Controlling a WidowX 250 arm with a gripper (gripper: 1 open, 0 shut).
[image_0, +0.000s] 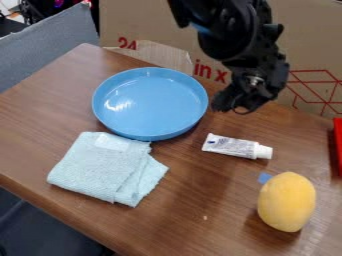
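Observation:
A black robot arm reaches down from the top, its gripper (243, 98) hanging above the back of the table, right of the blue plate (147, 98) and above a white toothpaste tube (235, 146). The gripper stands open, as far as its dark fingers show, and nothing is seen in it. A folded pale blue cloth (104, 170) lies at the front left. A yellow mango-like object (286, 203) sits at the front right.
A cardboard box (147, 25) stands behind the table (174, 220). A red object (337, 145) is cut off at the right edge. Bare wood lies at the front middle and far left.

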